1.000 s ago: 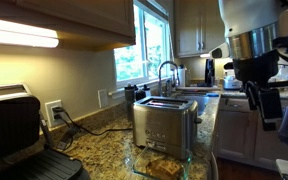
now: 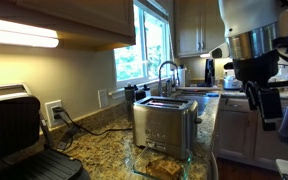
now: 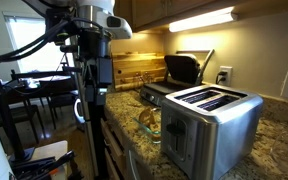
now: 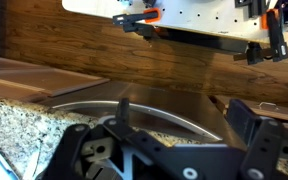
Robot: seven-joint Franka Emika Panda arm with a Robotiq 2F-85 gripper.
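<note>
A silver toaster (image 2: 165,122) stands upright on the granite counter; its two top slots show in the second exterior view, with the toaster (image 3: 212,128) close to the camera there. In front of it lies browned bread (image 2: 165,167) in a clear glass dish (image 2: 144,160). My gripper is open in the wrist view, its dark fingers wide apart and nothing held between them. It hangs off the counter's front side, apart from the toaster and the dish.
An open black press (image 2: 12,130) sits at the counter's near left end. Cords run from the wall outlet (image 2: 56,113). A faucet (image 2: 167,72) rises beyond the toaster. Wooden cabinet fronts (image 4: 79,50) and the speckled counter edge (image 4: 24,120) lie under the wrist camera.
</note>
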